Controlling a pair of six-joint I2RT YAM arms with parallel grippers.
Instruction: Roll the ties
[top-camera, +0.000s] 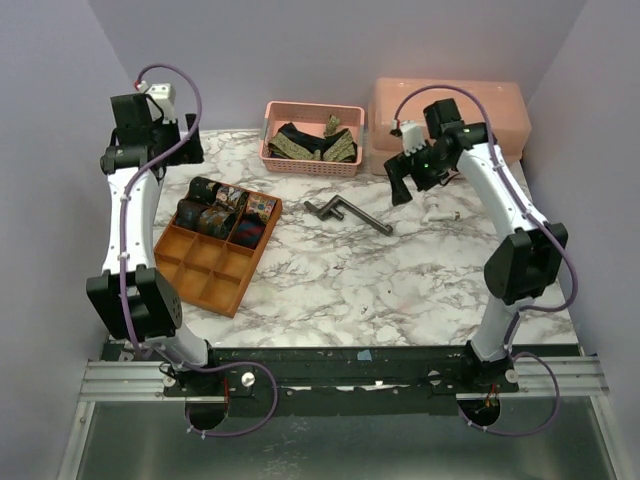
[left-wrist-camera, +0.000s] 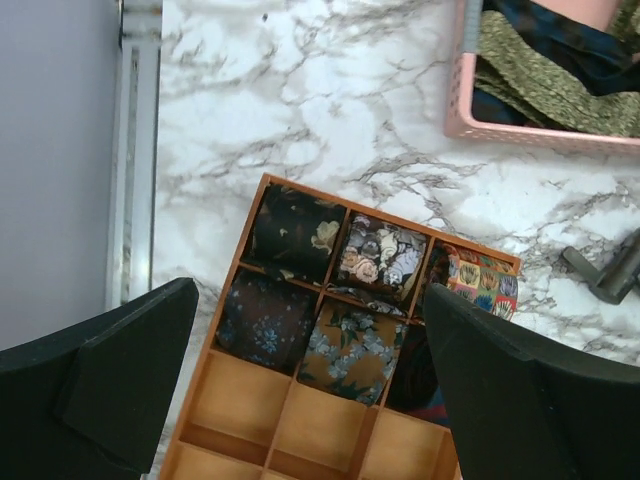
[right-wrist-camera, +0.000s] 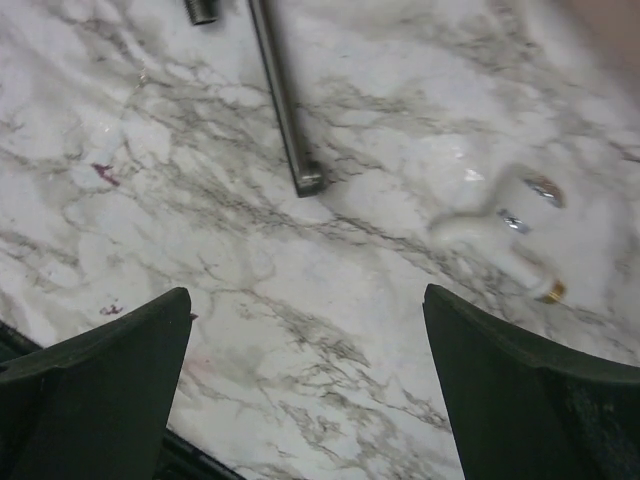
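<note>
Several dark patterned ties lie rolled in the upper compartments of a wooden divided box (top-camera: 226, 292). The left wrist view shows a dark blue flowered roll (left-wrist-camera: 262, 319), a brown flowered roll (left-wrist-camera: 352, 350) and a red patterned roll (left-wrist-camera: 483, 283). Loose ties (top-camera: 318, 142), dark and green, are heaped in the pink basket (top-camera: 316, 167) at the back. My left gripper (top-camera: 190, 142) is open and empty, raised at the left behind the box. My right gripper (top-camera: 402, 174) also stands open, with only bare marble between its fingers in the right wrist view.
A grey metal rolling tool (top-camera: 362, 215) rests mid-table. A pink-orange bin (top-camera: 455, 105) stands at the back right, close to my right gripper. A white object (right-wrist-camera: 495, 250) lies on the marble right of the tool. The front centre is clear.
</note>
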